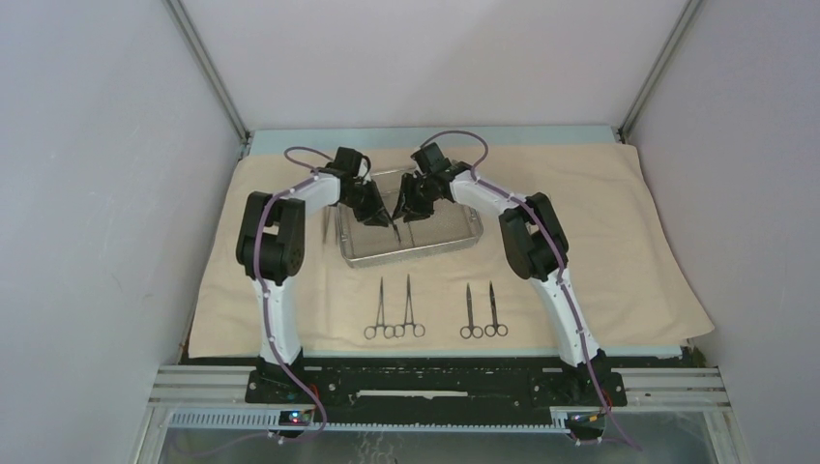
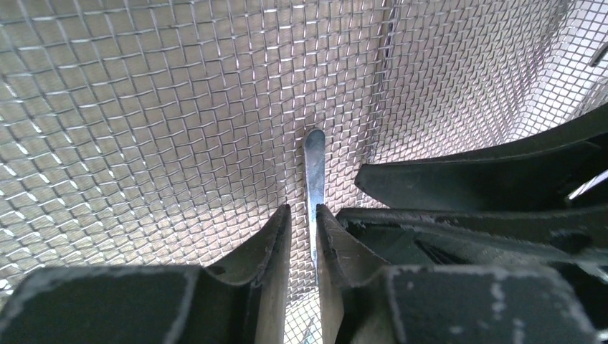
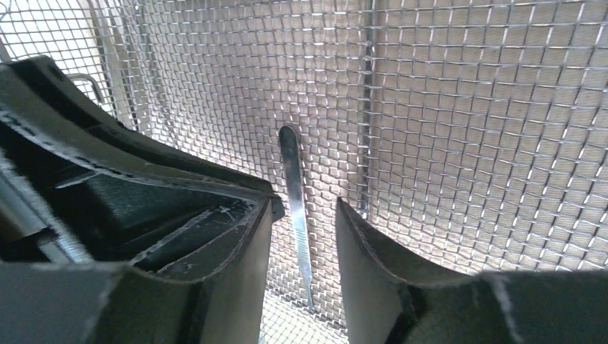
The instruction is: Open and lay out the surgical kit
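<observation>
A thin metal scalpel-like tool [image 1: 396,232] lies in the wire mesh tray [image 1: 416,253]. My left gripper stands partly open above it; the tool [image 2: 314,168] runs down between its fingers, close to the right one. In the right wrist view, the same tool [image 3: 292,172] shows between the parted fingers of my right gripper, its narrow end toward the bottom. The two grippers are crowded side by side over the tray, their fingers nearly meeting. Whether any finger touches the tool cannot be told.
Two ring-handled clamps [image 1: 408,304] and two pairs of scissors [image 1: 470,314] lie on the beige cloth [image 1: 619,261] in front of the tray. Slender tools [image 1: 326,227] rest left of the tray. The cloth to the right of my right arm is clear. A thin rod [image 3: 367,107] crosses the tray mesh.
</observation>
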